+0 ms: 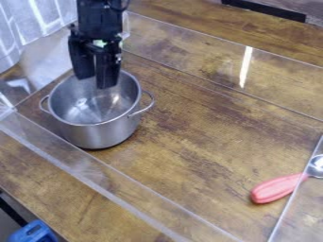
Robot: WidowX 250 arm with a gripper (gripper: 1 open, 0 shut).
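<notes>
A stainless steel pot point(101, 123) with two side handles stands on the wooden table at the upper left. My black gripper point(96, 74) hangs over the pot's back half, pointing down, its lower end at about rim height or just above. I cannot tell whether it is open or shut, or whether anything is between its fingers.
A pink-handled utensil point(280, 185) lies at the lower right. Clear acrylic walls edge the work area. A blue object point(34, 233) sits at the bottom left corner. The middle and right of the wooden table point(209, 128) are otherwise free.
</notes>
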